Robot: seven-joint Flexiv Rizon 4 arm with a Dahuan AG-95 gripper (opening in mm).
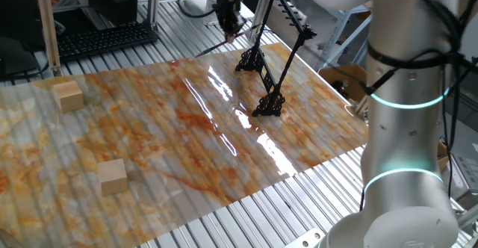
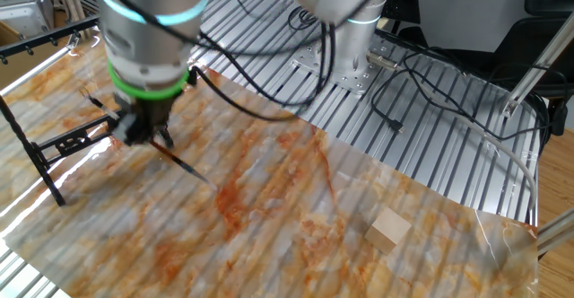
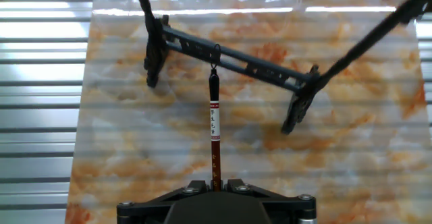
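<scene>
A slim brush with a brown handle, white label and black end cap sticks out from my gripper, which is shut on it. The brush's hanging loop appears in front of the rack's crossbar in the wrist view; whether they touch I cannot tell. In exterior view 2 the dark tip of the brush slants down toward the table's middle, and the gripper is above the sheet. The black rack stands upright on the marbled sheet, right of my gripper in exterior view 1.
Two wooden blocks lie on the marbled sheet: a far block and a nearer block. A keyboard sits at the back left. Between the blocks and the rack, the sheet is clear.
</scene>
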